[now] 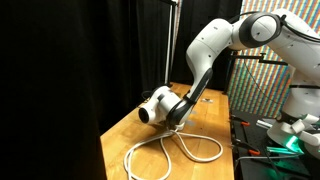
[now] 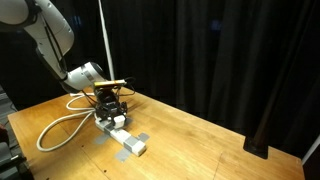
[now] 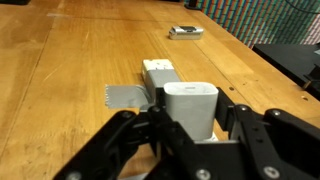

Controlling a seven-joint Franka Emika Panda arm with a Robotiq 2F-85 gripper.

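Observation:
My gripper is shut on a white block [image 3: 190, 105] with rounded edges, one black finger on either side. In the wrist view it hides part of a white strip [image 3: 160, 75] lying flat on the table behind it. Exterior view 2 has the gripper [image 2: 110, 112] low over the far end of the strip [image 2: 128, 143]; the fingers cover most of the block there. A thick white cable [image 1: 130, 158] loops over the table beside the gripper. Whether the block sits in the strip or just above it, I cannot tell.
Grey tape patches [image 3: 125, 96] lie on the wooden table [image 2: 200, 150] beside the strip. A small white-and-grey device [image 3: 185, 32] rests farther off, near the table edge. Black curtains [image 2: 220, 60] hang behind. Much of the table to the right in exterior view 2 is clear.

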